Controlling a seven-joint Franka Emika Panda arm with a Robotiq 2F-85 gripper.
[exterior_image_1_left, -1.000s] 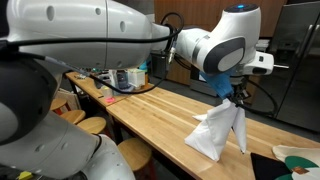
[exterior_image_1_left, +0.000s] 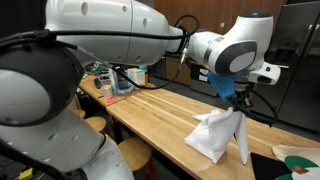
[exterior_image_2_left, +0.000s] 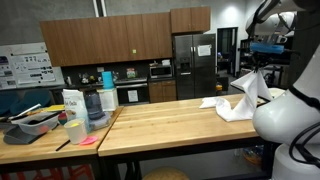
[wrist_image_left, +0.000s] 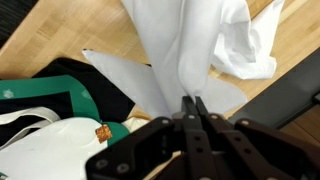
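A white cloth (exterior_image_1_left: 216, 133) hangs in folds from my gripper (exterior_image_1_left: 238, 103), its lower part reaching down to the wooden table. Looking down in the wrist view, the cloth (wrist_image_left: 185, 45) runs up between the fingertips of my gripper, which is shut on it. One part of the cloth spreads out toward the top right of that view, over the wood. From the far side, the cloth (exterior_image_2_left: 245, 100) shows as a raised white drape at the right end of the table.
A green-rimmed white item (exterior_image_1_left: 298, 155) and a black mat (exterior_image_1_left: 268, 166) lie right of the cloth. Containers (exterior_image_1_left: 110, 82) stand at the table's far end. Most of the wooden tabletop (exterior_image_2_left: 165, 122) is bare. Stools (exterior_image_1_left: 135, 154) stand by the near edge.
The arm and gripper have shifted slightly to the right. The cloth stays in the gripper, and its hanging folds have changed a little.
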